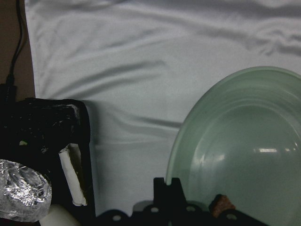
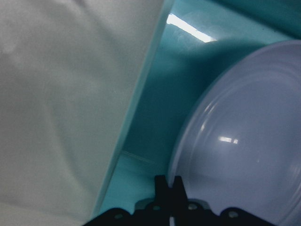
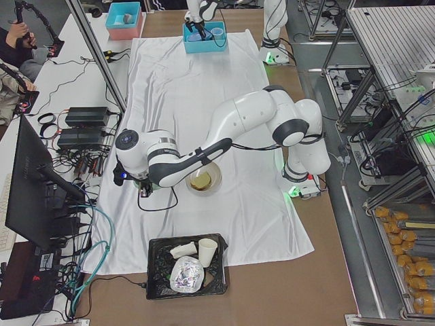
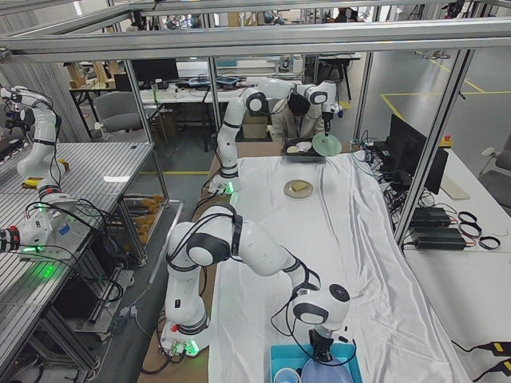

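Observation:
My left gripper is shut on the rim of a green plate [image 4: 327, 146], held up above the cloth near a black tray [image 3: 157, 268]; a brown lump [image 1: 222, 205] lies in the plate. The tray holds crumpled foil [image 3: 187, 274], a white cup [image 3: 207, 252] and white scrap [image 3: 183, 250]. My right gripper is shut on the rim of a lavender plate [image 2: 240, 132] inside a blue bin [image 3: 201, 45].
A tan plate [image 4: 298, 190] with a yellow item sits on the white cloth [image 3: 190, 88]. The cloth's middle is otherwise clear. Monitors, cables and equipment line the side table.

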